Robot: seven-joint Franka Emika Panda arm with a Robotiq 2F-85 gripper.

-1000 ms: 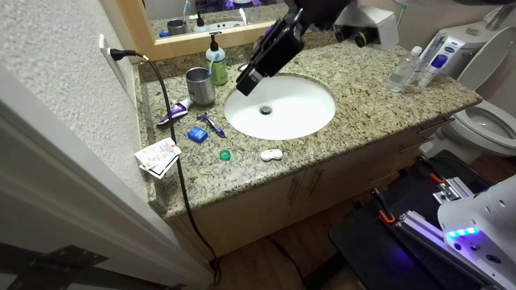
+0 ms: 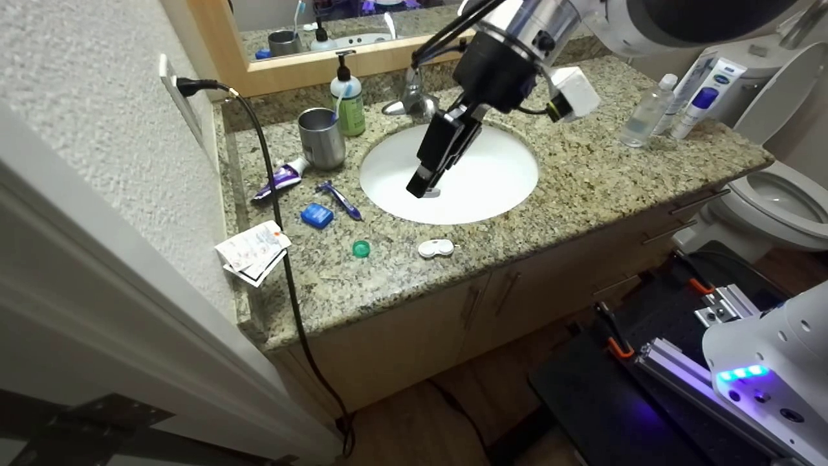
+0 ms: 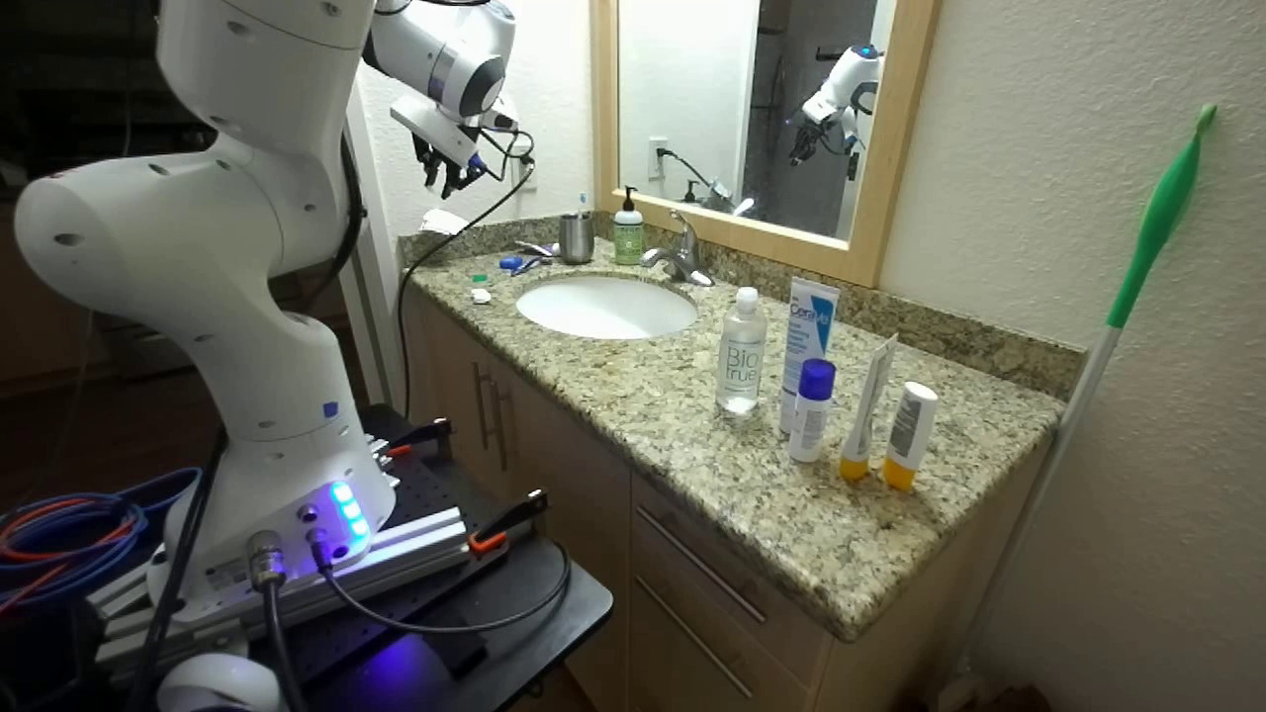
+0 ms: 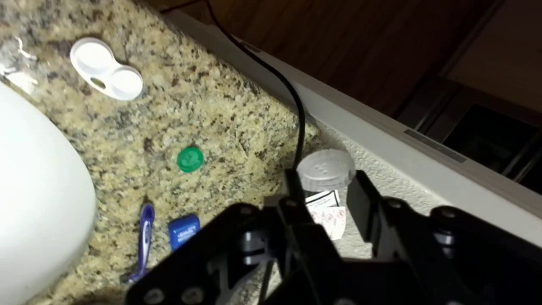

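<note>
My gripper is shut on a round, translucent whitish cap [image 4: 326, 163], which sits between the fingertips in the wrist view. In exterior view 1 the gripper [image 2: 421, 189] hangs over the sink basin, pointing down and to the left. A white two-well case [image 2: 436, 248] lies on the counter in front of the sink. To its left is a small green cap [image 2: 361, 248], flat on the granite. Both also show in the wrist view, the case [image 4: 106, 69] at upper left and the green cap [image 4: 190, 159] below it, apart from my fingers.
Left of the sink [image 2: 504, 172] lie a purple razor [image 2: 339, 200], a blue box [image 2: 316, 216] and a toothpaste tube [image 2: 281, 178]. A metal cup [image 2: 321, 140] and soap bottle [image 2: 350, 101] stand behind. A black cable [image 2: 288, 276] crosses the counter's left end. Bottles and tubes stand far right.
In exterior view 1 my gripper has come down and to the right, from the basin's upper left to over its middle. The counter items stay where they were.
</note>
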